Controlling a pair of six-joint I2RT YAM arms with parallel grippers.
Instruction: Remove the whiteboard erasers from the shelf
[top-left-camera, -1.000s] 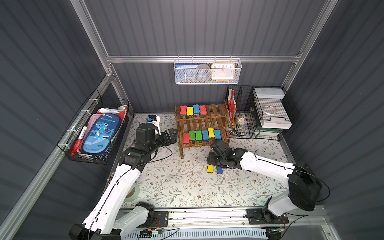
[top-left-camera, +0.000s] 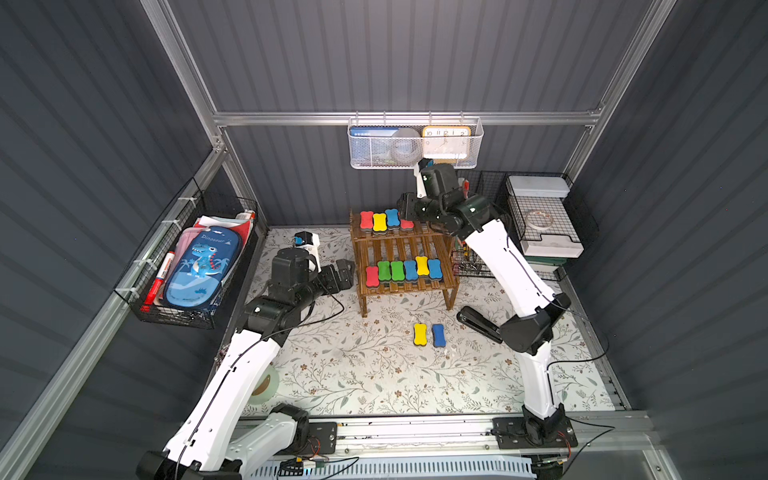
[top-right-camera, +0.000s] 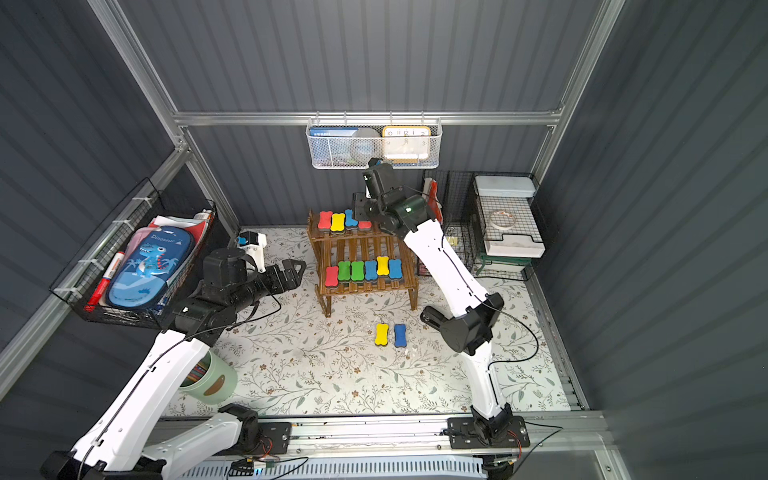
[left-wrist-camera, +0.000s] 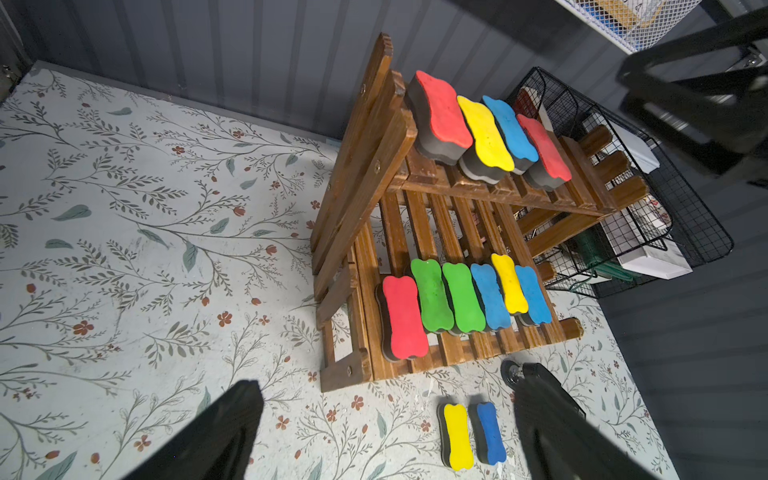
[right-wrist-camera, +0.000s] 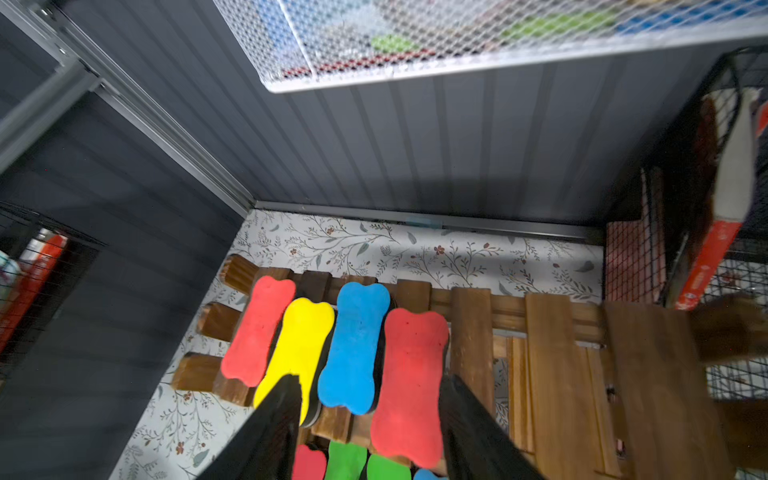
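Note:
A two-tier wooden shelf (top-left-camera: 360, 302) carries red, yellow, blue and red erasers on its upper tier. In the right wrist view the right-hand red eraser (right-wrist-camera: 412, 376) appears between the spread fingers of my open right gripper; contact cannot be told. Beside it lie a blue eraser (right-wrist-camera: 356, 336), a yellow eraser (right-wrist-camera: 300, 344) and another red eraser (right-wrist-camera: 260, 328). The lower tier holds a red eraser (left-wrist-camera: 405, 316) and several green, blue and yellow ones. My left gripper (top-left-camera: 345, 274) is open and empty, left of the shelf.
A yellow eraser (top-left-camera: 420, 334) and a blue eraser (top-left-camera: 438, 335) lie on the table before the shelf, near a black stapler (top-left-camera: 480, 324). A white wire basket (right-wrist-camera: 480, 64) hangs above the upper tier. Black wire baskets flank both sides. The front-centre table is clear.
My right gripper has risen from the two table erasers, past the lower tier, to the upper tier. The left arm and the erasers look unmoved.

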